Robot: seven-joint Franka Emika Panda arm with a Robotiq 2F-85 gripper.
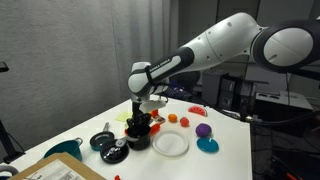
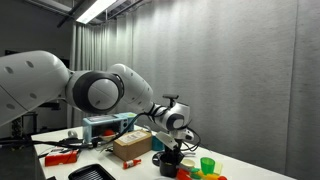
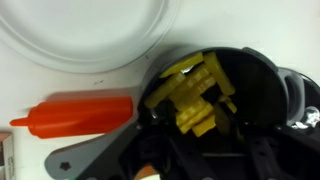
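In the wrist view a black pot (image 3: 262,72) with a grey handle (image 3: 82,158) fills the middle, holding several yellow pieces (image 3: 187,95). My gripper reaches over the pot, its dark fingers apart on either side of the yellow pieces. I cannot make out anything gripped between them. From exterior view 1, the gripper (image 1: 139,122) is at the pot (image 1: 140,141), and its fingertips are hard to separate from the dark pot. The other side view shows the arm bent down to the pot (image 2: 168,166).
Beside the pot lie a white plate (image 1: 171,143) and a red bottle (image 3: 72,117). A black pan (image 1: 114,152), a teal bowl (image 1: 64,148) and a cardboard box (image 1: 65,168) stand to the left. A purple ball (image 1: 203,130) and blue dish (image 1: 207,145) lie right; front table space is clear.
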